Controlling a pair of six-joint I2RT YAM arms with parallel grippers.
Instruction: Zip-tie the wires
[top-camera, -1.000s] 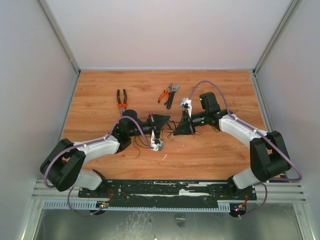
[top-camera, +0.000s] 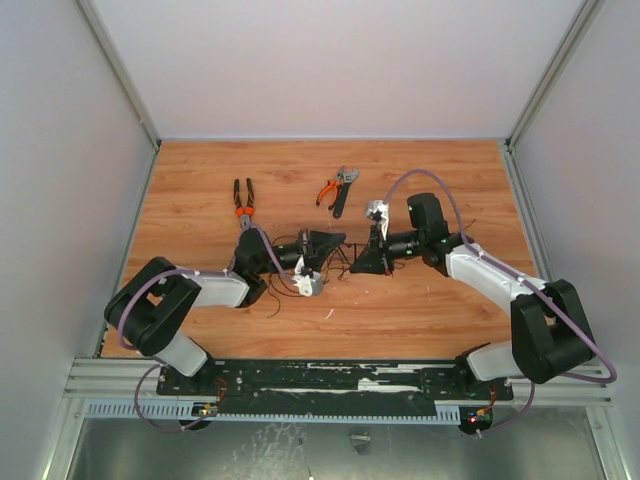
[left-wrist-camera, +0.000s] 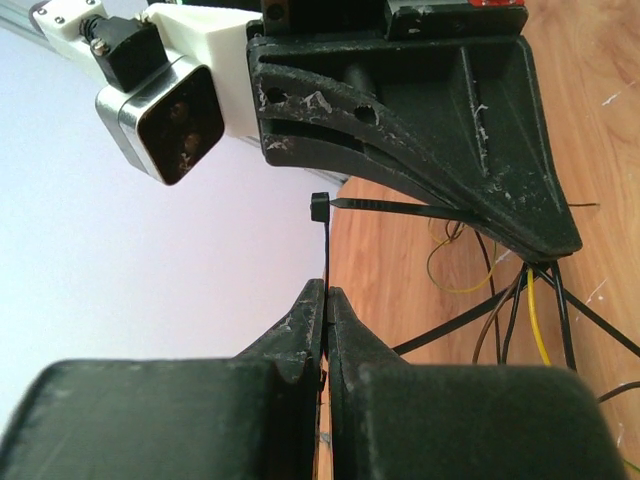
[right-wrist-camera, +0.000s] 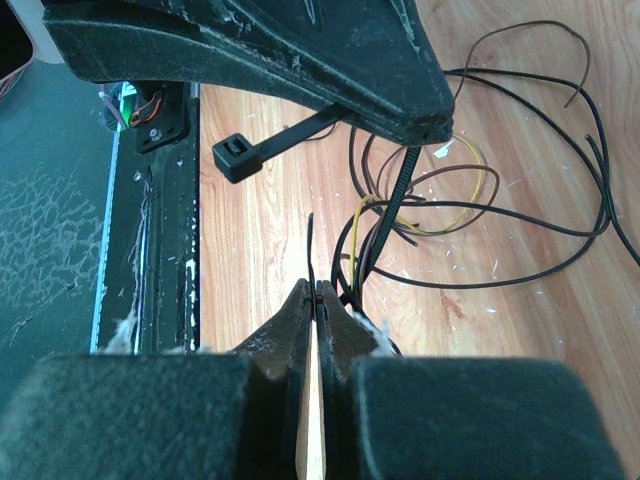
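Observation:
A black zip tie has its square head (left-wrist-camera: 320, 207) standing just above my left gripper, which is shut on the strap below it. The right wrist view shows the same head (right-wrist-camera: 237, 157) jutting from the left fingers (right-wrist-camera: 400, 105). My right gripper is shut on the thin tail (right-wrist-camera: 311, 240). In the left wrist view the tail's tip (left-wrist-camera: 340, 204) points at the head, very close to it; whether it is inside cannot be told. Black, brown and yellow wires (left-wrist-camera: 535, 300) run below the right fingers, beside the ribbed strap (right-wrist-camera: 398, 190).
Loose wires (right-wrist-camera: 540, 275) curl over the wooden table (top-camera: 440, 310). At the back lie orange-handled pliers (top-camera: 328, 190) and an adjustable wrench (top-camera: 343, 192); another pair of pliers (top-camera: 244, 205) lies behind the left arm. The front right of the table is clear.
The left arm's elbow has swung inward, and its gripper has shifted slightly right. My right gripper has drifted a little to the right and toward the front. Both stay close together over the wires.

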